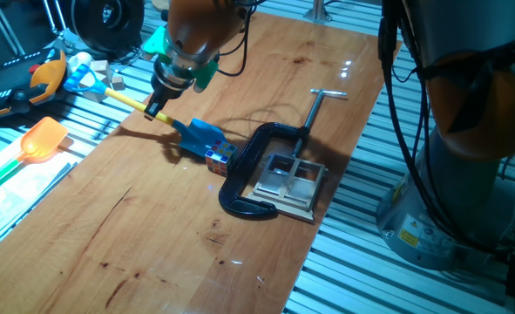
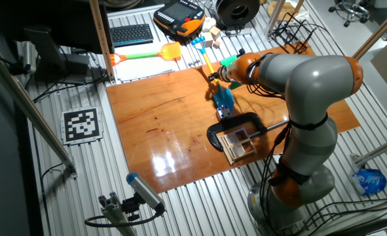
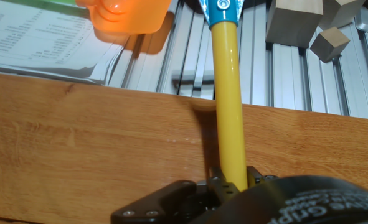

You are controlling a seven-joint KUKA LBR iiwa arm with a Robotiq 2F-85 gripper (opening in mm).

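A toy shovel with a yellow shaft (image 3: 228, 93), a light-blue grip end (image 1: 85, 79) and a blue blade (image 1: 196, 138) lies slantwise across the far table edge. My gripper (image 1: 151, 114) is shut on the yellow shaft; in the wrist view dark fingers (image 3: 216, 186) press against both its sides. The shaft's shadow falls apart from it on the wood, so that part is off the table. Its blade is low, close by a small multicoloured cube (image 1: 220, 158). The wrist view does not show the blade.
Beside the cube lies a black C-clamp (image 1: 231, 194) around a pale window-like frame (image 1: 289, 181). Off the table's far edge are an orange scoop (image 1: 44, 139), papers (image 3: 40, 46) and wooden blocks (image 3: 292, 22). The near-left tabletop (image 2: 144, 131) is clear.
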